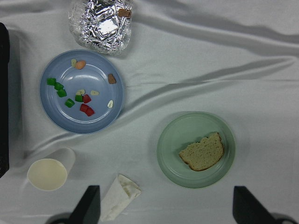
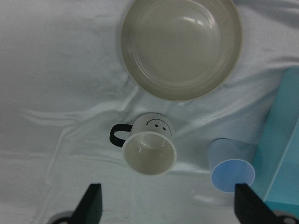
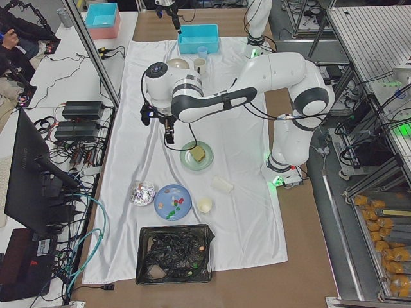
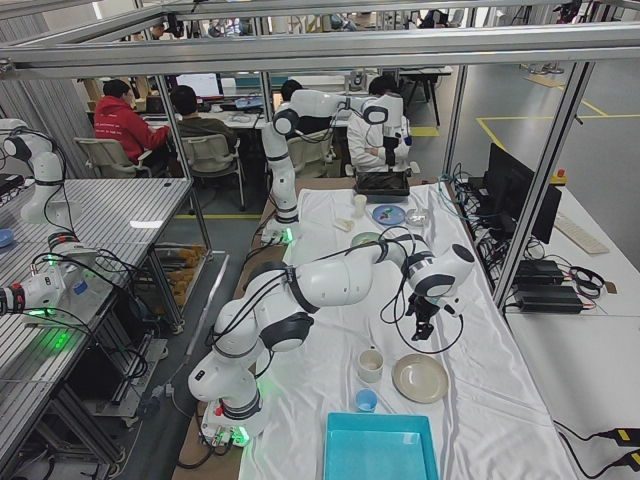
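Observation:
A blue plate (image 1: 81, 116) with small coloured pieces, a green plate (image 1: 196, 177) holding a bread slice (image 1: 203, 151), a foil item (image 1: 100, 25), a cream cup (image 1: 46, 173) and a folded napkin (image 1: 117, 198) lie under my left gripper, which is open and empty. My right gripper is also open and empty, above a smiley mug (image 2: 148, 154), a blue cup (image 2: 232, 172) and a grey plate (image 2: 180, 51).
A black lined bin (image 3: 173, 273) stands at one end of the white cloth and a turquoise tray (image 4: 380, 450) at the other. Free cloth lies around the plates.

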